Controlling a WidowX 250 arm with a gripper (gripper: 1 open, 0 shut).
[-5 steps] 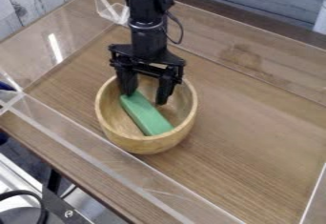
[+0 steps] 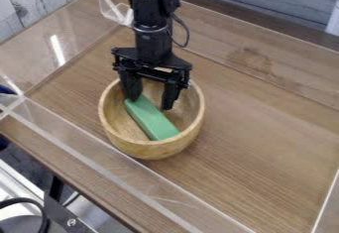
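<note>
A tan bowl (image 2: pixel 183 136) sits on the wooden table, holding a long green block (image 2: pixel 153 120) that lies tilted from upper left to lower right. The black gripper (image 2: pixel 149 90) hangs over the bowl's back half, its two fingers spread apart and reaching down to either side, near the block's upper end. Nothing shows held between them. The block's far end is partly hidden by the gripper.
Bare wooden tabletop (image 2: pixel 265 118) lies to the right and behind. A black cable loops at the bottom left corner, off the table's edge. The left edge has white and dark items.
The gripper has shifted very slightly; the bowl and green block look almost unchanged.
</note>
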